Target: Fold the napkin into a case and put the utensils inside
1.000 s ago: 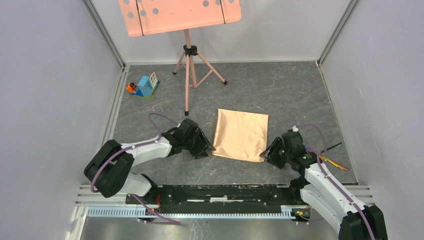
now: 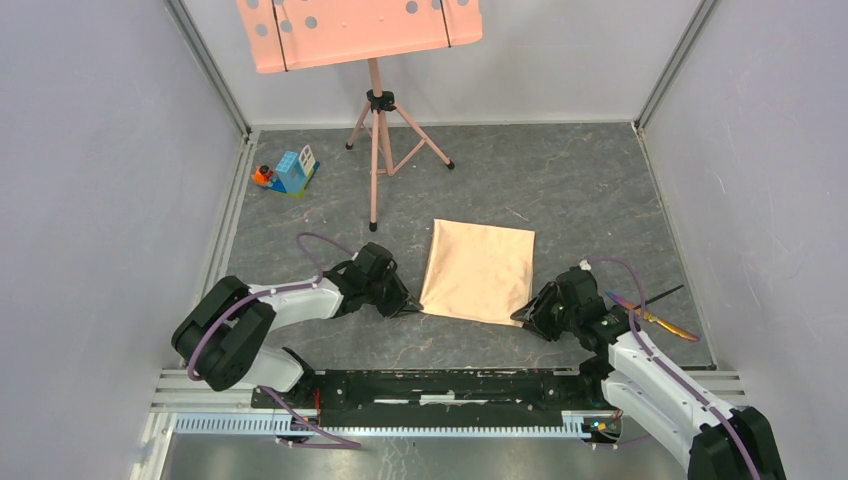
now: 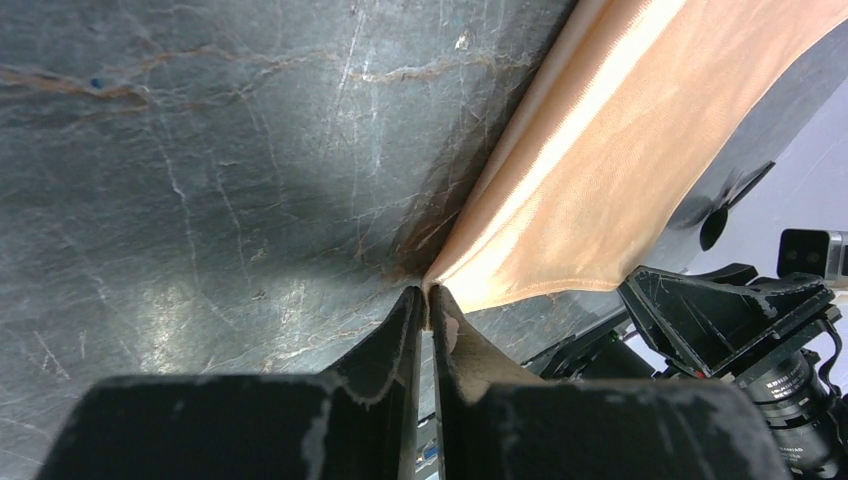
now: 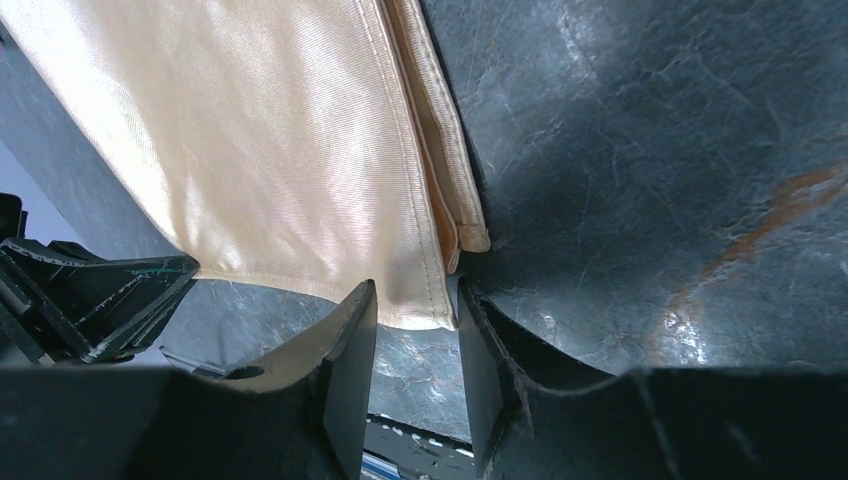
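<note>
A peach napkin (image 2: 478, 270), folded in layers, lies flat in the middle of the grey surface. Its near left corner is pinched by my left gripper, shut on the cloth. At the near right corner, my right gripper is part open, its fingers on either side of the top layer's corner; the layers beneath stick out separately beyond that edge in the right wrist view. Partly hidden by the right arm, the utensils lie on the right: an orange-yellow handled one (image 2: 672, 327) and a dark one (image 2: 664, 296).
A peach music stand (image 2: 376, 150) rises behind the napkin. To the far left stands a blue toy block figure (image 2: 290, 172). Bare floor lies behind the napkin, and a dark rail (image 2: 450, 388) runs along the front.
My left gripper has shut on the near left corner and drawn it slightly left and forward. The right gripper has shifted a little left onto the near right corner.
</note>
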